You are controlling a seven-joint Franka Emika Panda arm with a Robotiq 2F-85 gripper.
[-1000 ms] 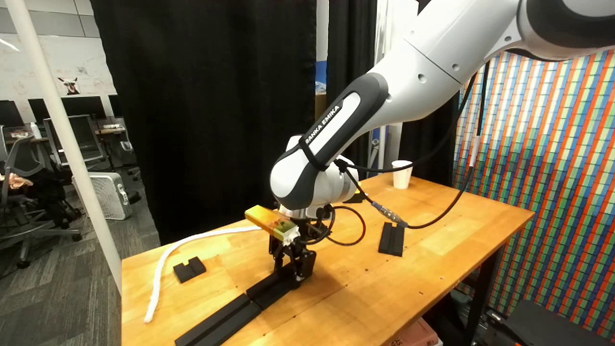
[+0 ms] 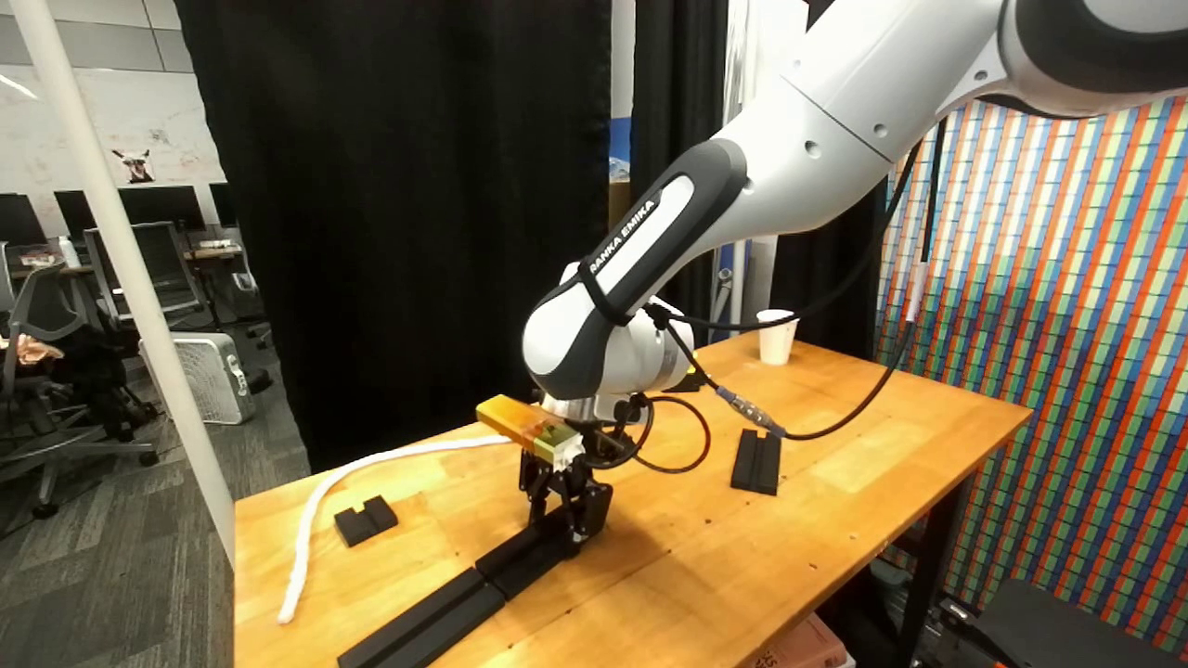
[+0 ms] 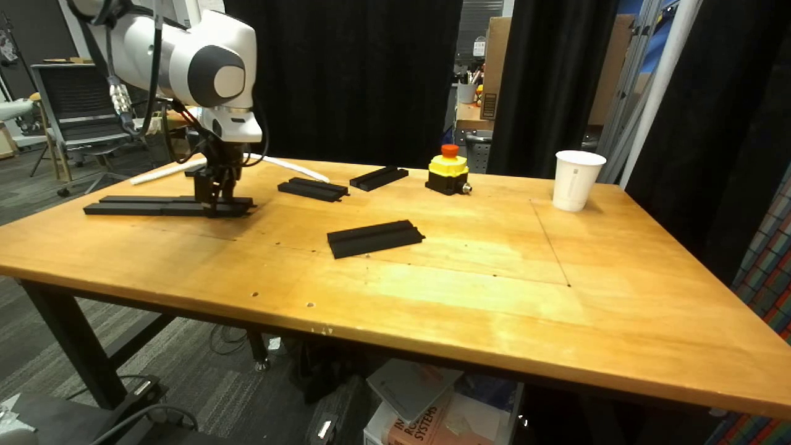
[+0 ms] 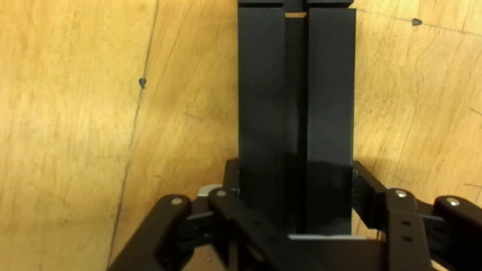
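Note:
A black grooved track piece (image 4: 262, 104) runs up the middle of the wrist view. My gripper is shut on it, one finger (image 4: 361, 192) against each long side. In exterior view 1 the held piece (image 2: 520, 562) lies low at the table, lined up end to end with another black track piece (image 2: 429, 623) on the left. The wrist view shows only the near end of that second piece (image 4: 261, 2), with a thin seam between the two. From exterior view 2, my gripper (image 3: 217, 204) sits over the right end of this black row (image 3: 126, 210).
Loose track pieces lie on the table: one (image 3: 374, 238) in the middle, two more (image 3: 313, 189) behind it. A short black piece (image 2: 365, 519) and a white cord (image 2: 317, 495) are at the left. An emergency stop (image 3: 448, 174) and a paper cup (image 3: 576, 180) stand farther right.
The gripper mount and hand have shifted very slightly to the right in exterior view 1. The gripper stays on the same track piece, and the pieces look unmoved.

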